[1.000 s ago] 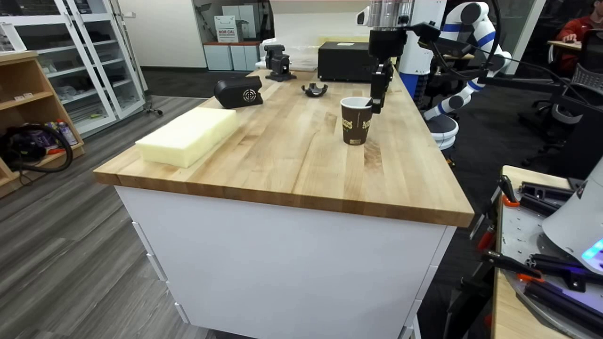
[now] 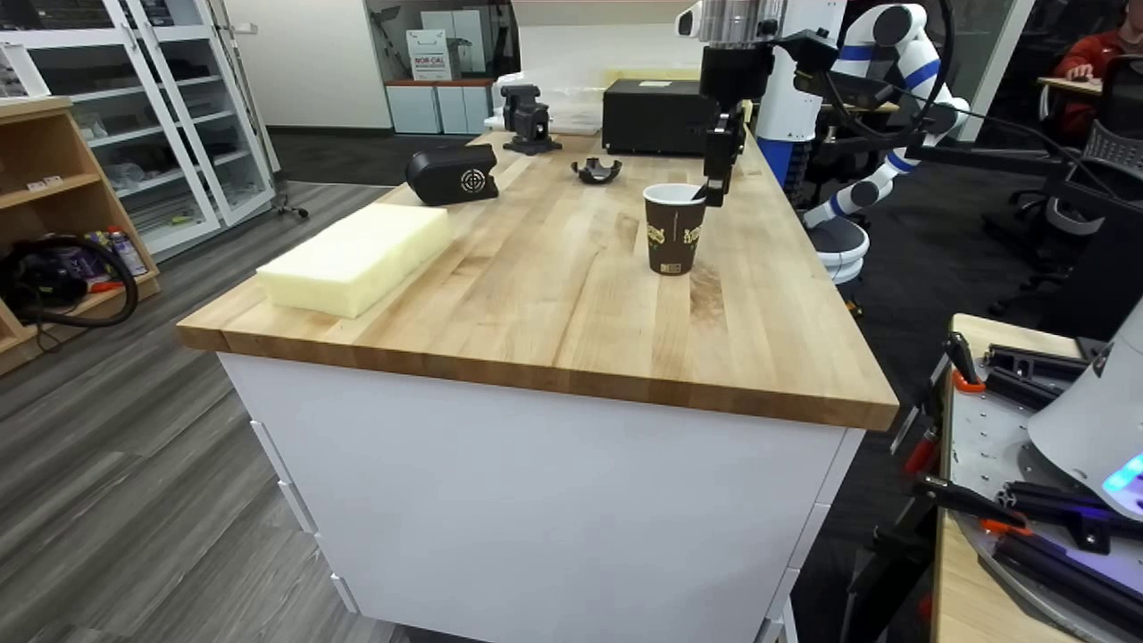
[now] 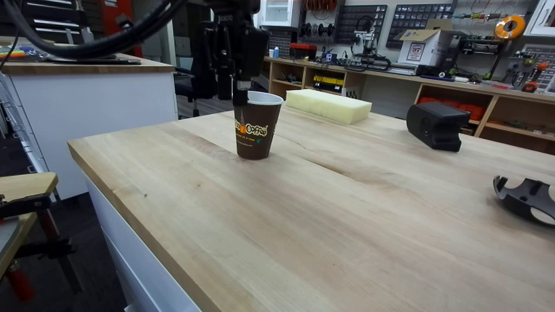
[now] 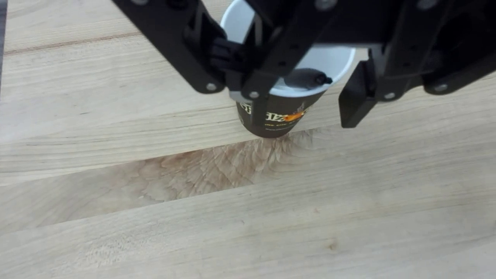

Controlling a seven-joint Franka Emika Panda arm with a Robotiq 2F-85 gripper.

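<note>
A brown paper coffee cup with a white rim stands upright on the wooden tabletop. At its rim, on the right side in exterior view 1, my gripper points downward. In the wrist view a wide gap separates the two fingers of my gripper: one finger overlaps the cup, while the other pad is off to the right of it. Something dark shows inside the cup; what it is cannot be made out. Whether a finger touches the cup is unclear.
A pale yellow foam block lies at the table's left. Behind it are a black rounded box, a curved black part and a large black box. Bare tabletop extends around the cup.
My gripper has barely moved in exterior view 1. The cup sits a hair farther left and remains upright on the table.
</note>
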